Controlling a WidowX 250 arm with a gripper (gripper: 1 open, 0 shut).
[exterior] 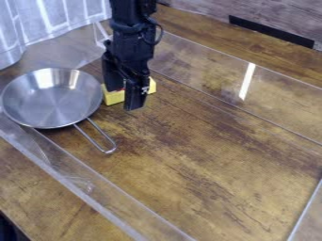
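Note:
A black robot arm comes down from the top centre, its gripper [123, 92] open just above a yellow object [146, 87] on the wooden table, which it partly hides. A steel pan [51, 94] lies at the left, its handle pointing toward the front right, just left of the gripper.
Clear plastic walls border the wooden table [220, 160], whose right and front parts are bare. A white curtain [25, 33] hangs at the back left.

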